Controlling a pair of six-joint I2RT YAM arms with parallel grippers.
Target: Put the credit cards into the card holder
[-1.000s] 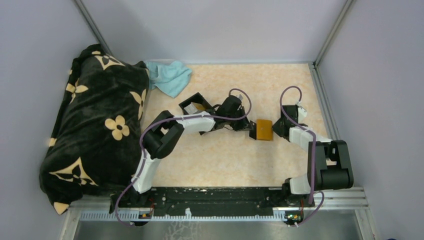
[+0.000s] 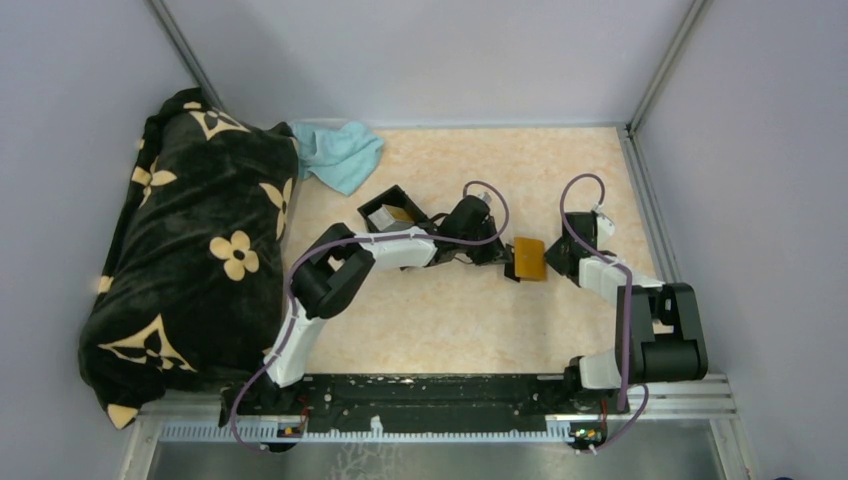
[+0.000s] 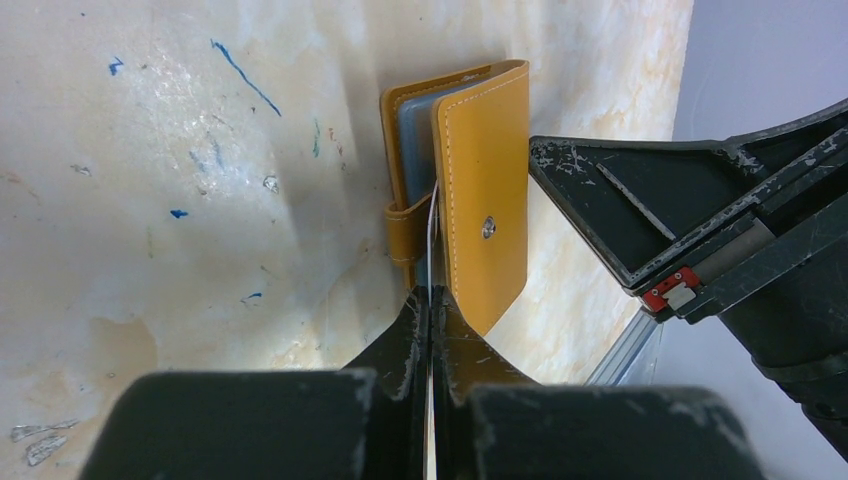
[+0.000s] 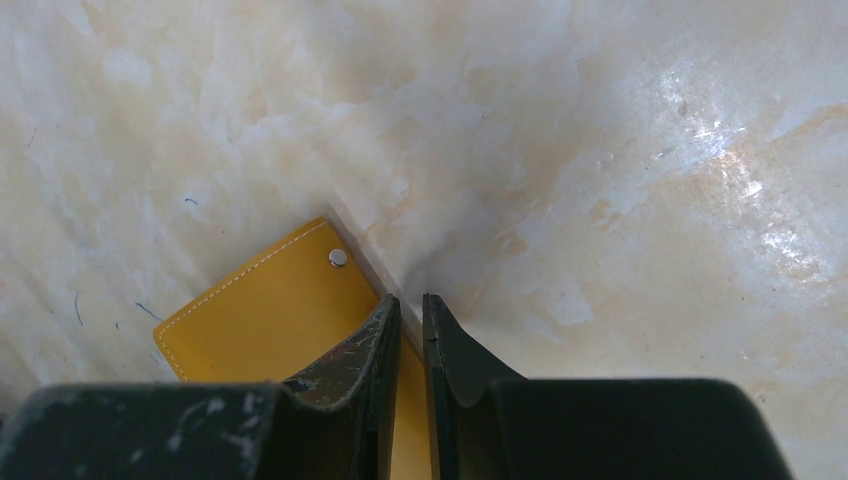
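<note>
The mustard-yellow card holder (image 2: pixel 530 259) stands on the table between my two grippers, its flap partly spread. In the left wrist view its stitched cover (image 3: pixel 485 190) and greyish inner sleeves (image 3: pixel 414 150) show. My left gripper is shut on a thin card (image 3: pixel 433 235), seen edge-on as a pale line whose far end lies between the cover and the sleeves. From above, a dark strip of that card (image 2: pixel 511 272) shows left of the holder. My right gripper is closed on the holder's edge, one finger over the cover and the other beside it.
Behind the left arm, a black open box (image 2: pixel 386 193) contains pale and yellow cards. A light blue cloth (image 2: pixel 345 155) lies at the back left, beside a dark flowered blanket (image 2: pixel 200 270). The table's front middle (image 2: pixel 440 330) is free.
My left gripper has shifted slightly right towards the holder, and less of the dark card shows at the holder's left side. The right arm and the holder look unmoved.
</note>
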